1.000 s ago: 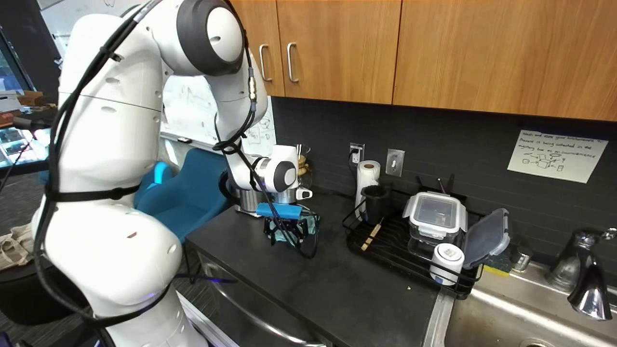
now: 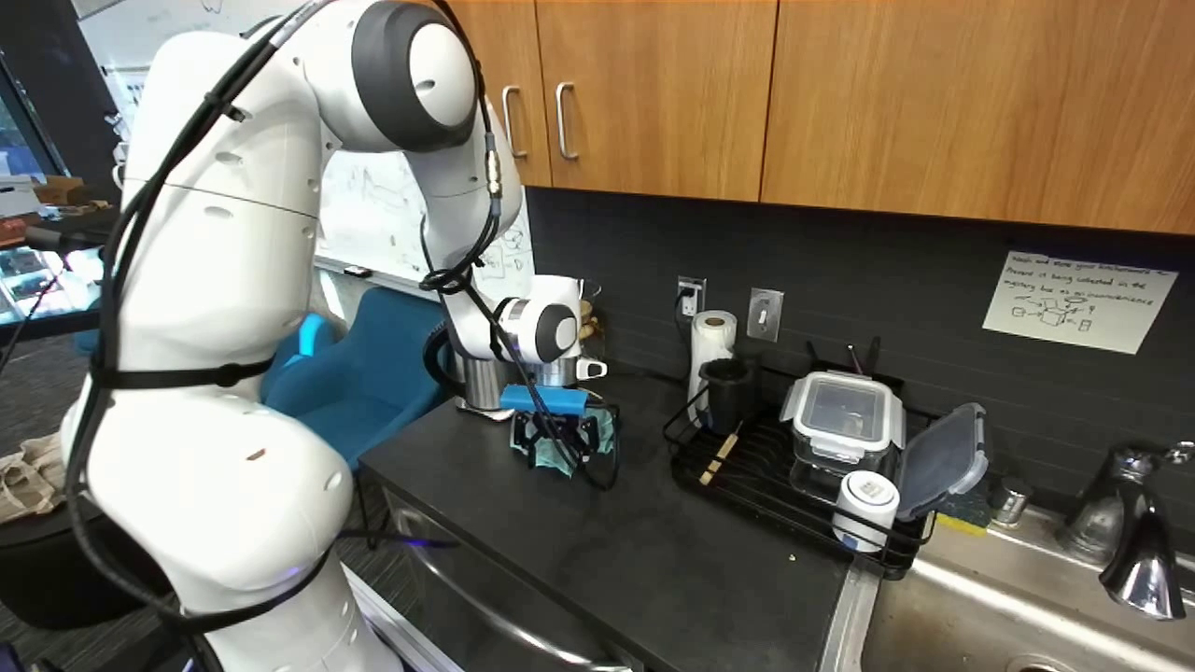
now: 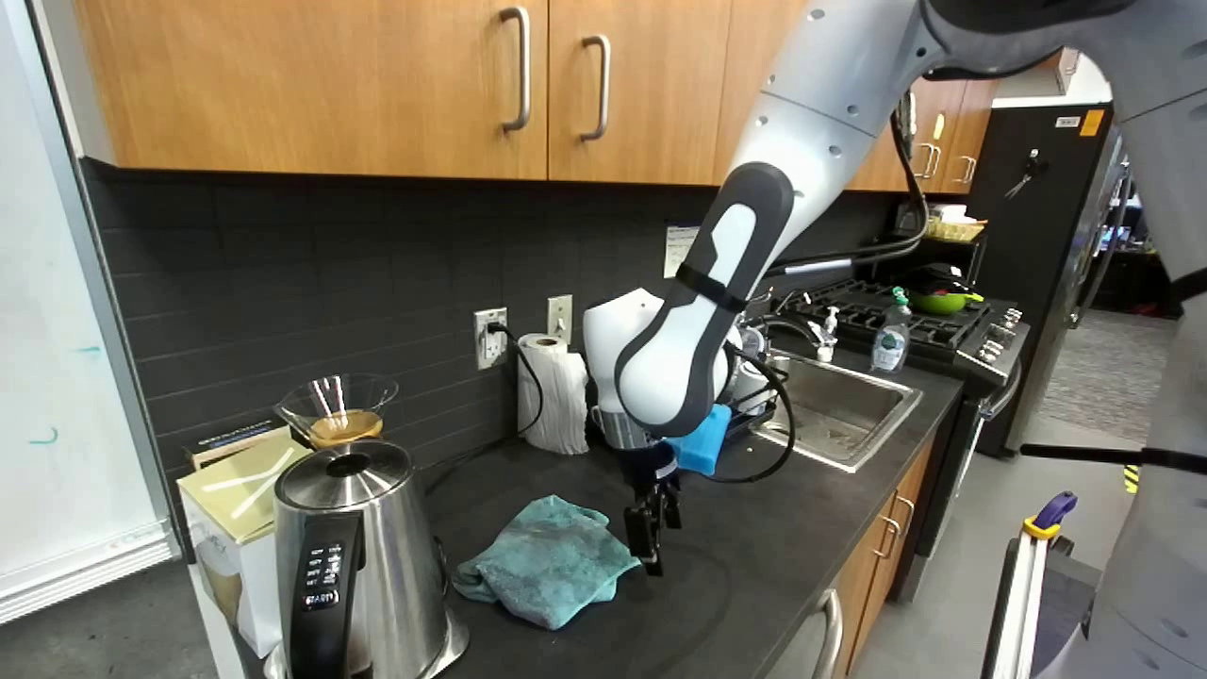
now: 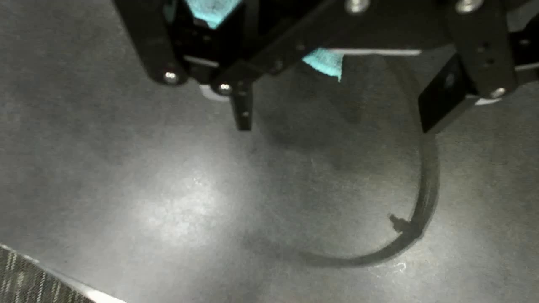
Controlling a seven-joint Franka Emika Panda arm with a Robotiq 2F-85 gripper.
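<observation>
A crumpled teal cloth (image 3: 554, 566) lies on the dark counter (image 3: 724, 543) next to the kettle. Just to its right in exterior view 2, my gripper (image 3: 653, 532) points down above the counter. The wrist view has the gripper open, its fingers wide apart and only bare counter between the tips. Bits of the teal cloth (image 4: 326, 61) show behind the gripper's linkage at the top of that view; most of it is hidden there. From exterior view 1 the arm and cables partly cover the cloth (image 2: 606, 430).
A steel kettle (image 3: 359, 543) stands at the counter's near left end, a white box (image 3: 232, 532) behind it. A paper towel roll (image 3: 553, 396) is by the wall. The drying rack (image 2: 762, 504) holds containers beside the sink (image 2: 952, 605). Mid-counter is clear.
In exterior view 1 my gripper and wrist have risen slightly over the last second. The cloth shows no clear movement, and the surroundings stay the same.
</observation>
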